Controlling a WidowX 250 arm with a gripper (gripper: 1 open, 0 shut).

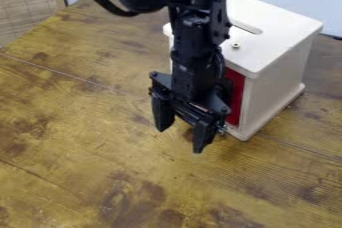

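Observation:
My black gripper (182, 117) hangs low over the wooden table, fingers open and pointing down, just in front of a white box (275, 62) with a slot and a small knob on its top. A red panel (233, 98) on the box's front is mostly hidden behind the gripper and arm. I cannot make out any object between the fingers.
The wooden table (80, 152) is bare to the left and in the foreground. A woven mat (24, 12) lies at the upper left edge, and a pale wall stands behind the box.

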